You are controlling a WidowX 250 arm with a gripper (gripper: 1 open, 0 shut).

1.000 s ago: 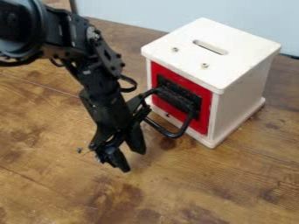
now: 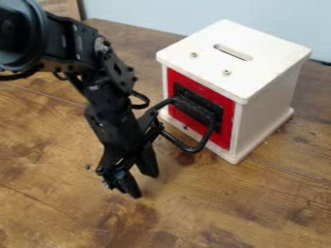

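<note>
My black gripper (image 2: 137, 177) points down low over the wooden table (image 2: 104, 218), left of and in front of a white wooden box (image 2: 262, 105) with a red front panel (image 2: 224, 133). Its fingertips look apart, with nothing visible between them. The box has a slot on top and a dark fixture (image 2: 196, 105) on the red face. A black loop, perhaps a handle or cable, curves out between that fixture and my gripper; I cannot tell what it connects to.
The box fills the upper right, against a pale wall (image 2: 155, 19). Bare table lies in the foreground and at the left.
My arm and gripper have shifted slightly to the left over the last second. The box has not moved.
</note>
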